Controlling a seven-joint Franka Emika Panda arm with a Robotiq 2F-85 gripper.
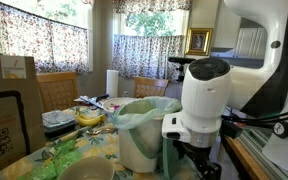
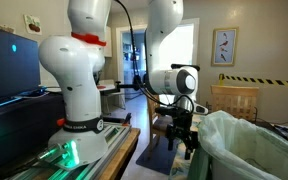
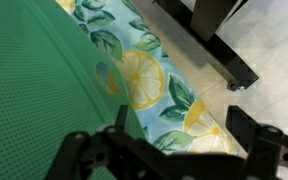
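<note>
My gripper stands open in the wrist view, its fingers wide apart with nothing gripped between them. A green textured sheet or panel point(image 3: 39, 90) fills the left of that view, close by the left finger. Under the gripper runs a strip of lemon-patterned tablecloth point(image 3: 142, 78). A white bin with a pale liner point(image 1: 136, 145) stands on the table in exterior view 1, and my gripper hangs low at its right side. A green surface point(image 2: 222, 165) also shows beside the bin in exterior view 2. Whether the left finger touches the green surface, I cannot tell.
A dark metal leg or foot point(image 3: 224, 50) stands on the pale floor past the cloth's edge. Left of the bin are a tan bowl point(image 1: 87, 169), a green bag point(image 1: 62, 155) and a large cardboard box point(image 1: 11, 120). A wooden surface point(image 1: 246, 158) lies beside the arm.
</note>
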